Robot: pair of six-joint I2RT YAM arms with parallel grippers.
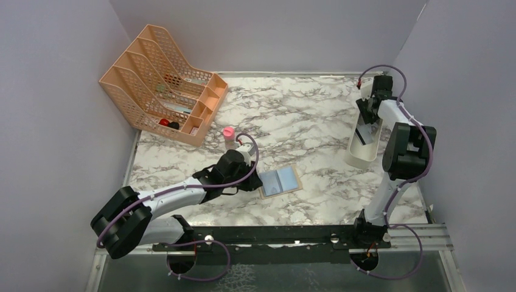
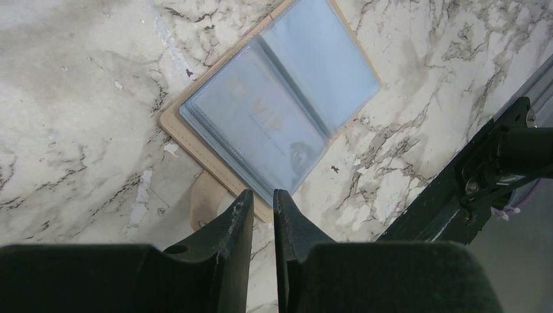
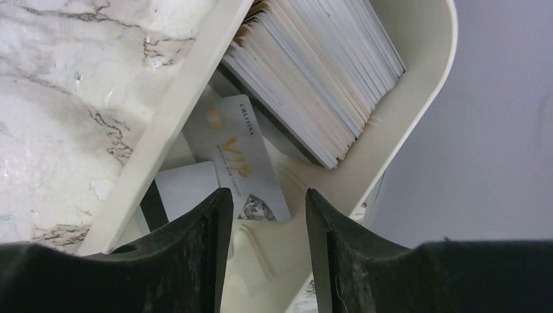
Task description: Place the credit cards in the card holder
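The card holder (image 2: 261, 111) lies spread on the marble table, tan-edged with clear bluish pockets; a VIP print shows through one pocket in the left wrist view. Just beyond its near edge, my left gripper is part open, a narrow empty gap between its fingers. Over the white bin my right gripper stands open, with nothing held. Below its fingers a grey VIP card (image 3: 244, 160) lies on the bin floor, and a plain pale card (image 3: 189, 192) with a black stripe partly overlaps it. The left finger hides part of the pale card.
The long white bin (image 1: 360, 159) also holds a thick row of upright cards (image 3: 313, 65) close to the right gripper. A peach organiser (image 1: 164, 85) stands back left, with a pink-capped bottle (image 1: 229, 135) near it. The table's middle is clear.
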